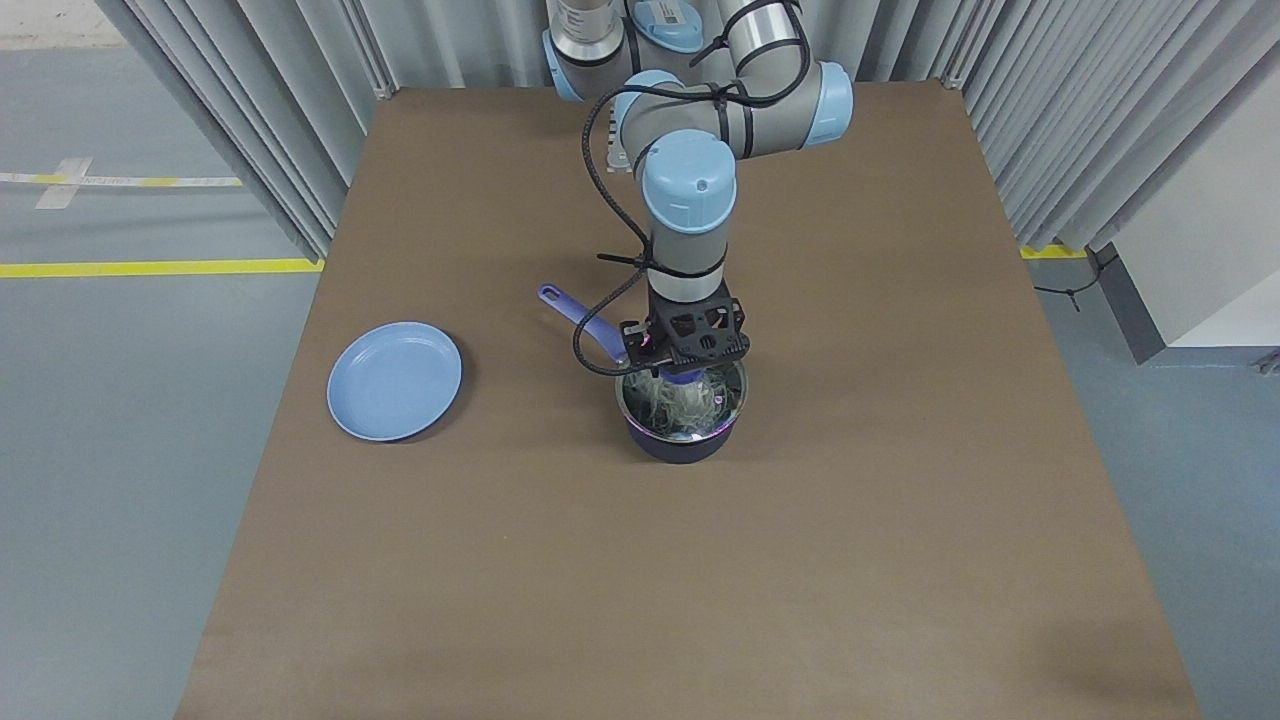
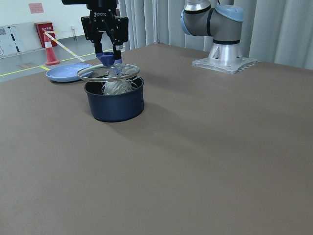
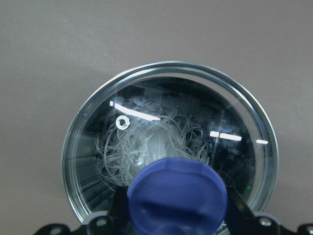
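Note:
A dark blue pot (image 2: 115,110) holding white noodles stands mid-table, its purple handle (image 1: 581,314) pointing to the back left. A glass lid (image 3: 169,70) with a blue knob (image 3: 177,196) is over the pot's top, slightly tilted in the left view. My gripper (image 2: 107,51) is shut on that knob, directly above the pot. In the wrist view the knob sits between the dark fingers, and the noodles show through the glass. Whether the lid rests fully on the rim I cannot tell.
A blue plate (image 1: 393,380) lies on the left of the table. My arm's base (image 2: 225,39) stands at the back. The front and right of the brown table (image 1: 840,540) are clear.

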